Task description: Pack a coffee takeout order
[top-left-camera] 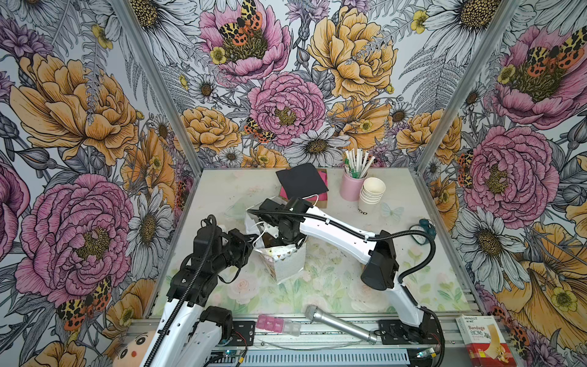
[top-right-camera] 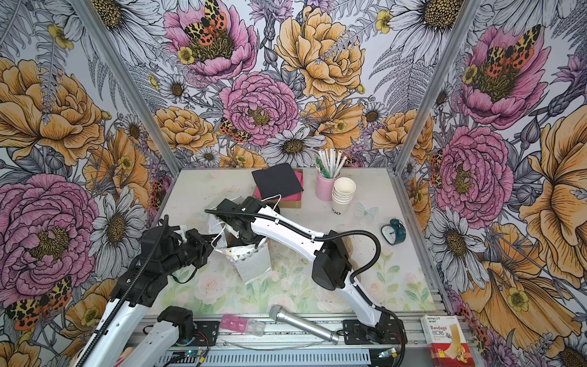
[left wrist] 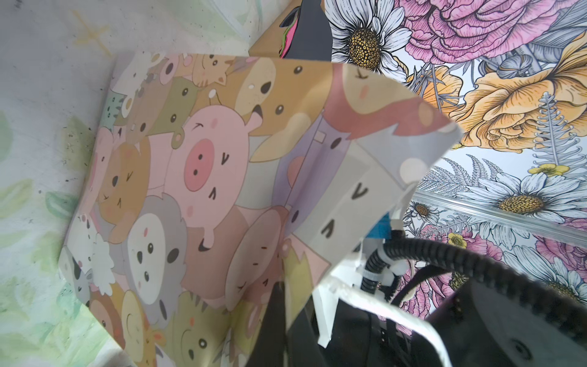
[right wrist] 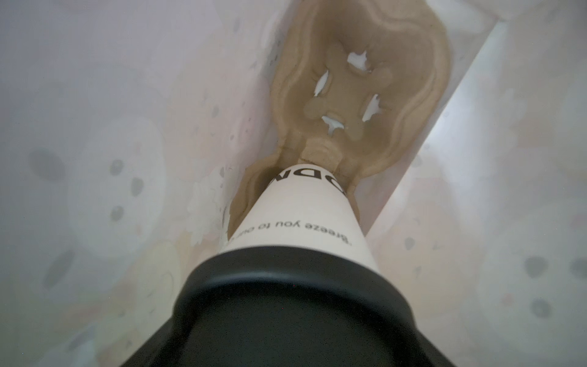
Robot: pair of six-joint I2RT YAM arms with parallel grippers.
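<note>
A paper bag [top-left-camera: 286, 264] printed with cartoon animals stands left of the table's middle, its mouth open. In the left wrist view my left gripper is shut, with the bag's thin wall [left wrist: 211, 183] gathered between its fingers. My right gripper [top-left-camera: 274, 231] reaches down into the bag's mouth and is open. Below it, inside the bag, a white cup [right wrist: 305, 211] with a black lid [right wrist: 293, 293] stands in one pocket of the brown cup carrier [right wrist: 422, 91]. The carrier's other pocket is empty. The lid and the view's edge hide most of the right fingers.
Behind the bag lies a black sheet [top-left-camera: 302, 181] on a pink item. A pink holder with straws [top-left-camera: 351, 187] and stacked paper cups [top-left-camera: 371, 192] stand at the back right. A microphone [top-left-camera: 339, 323] lies along the front edge. The table's right side is mostly clear.
</note>
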